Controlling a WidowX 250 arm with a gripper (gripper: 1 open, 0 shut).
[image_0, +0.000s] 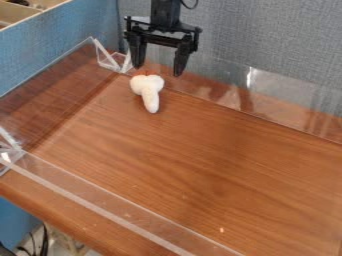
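My black gripper (158, 59) hangs at the top of the view near the back wall, its two fingers spread open with nothing visible between them. A little below it, a white mushroom-shaped object (148, 88) lies on the wooden surface (187, 170), its narrow end pointing toward the front.
Clear plastic walls (273, 97) edge the wooden surface, with a white corner bracket (115, 62) at the back left and another fitting at the left edge. The middle and right of the surface are clear.
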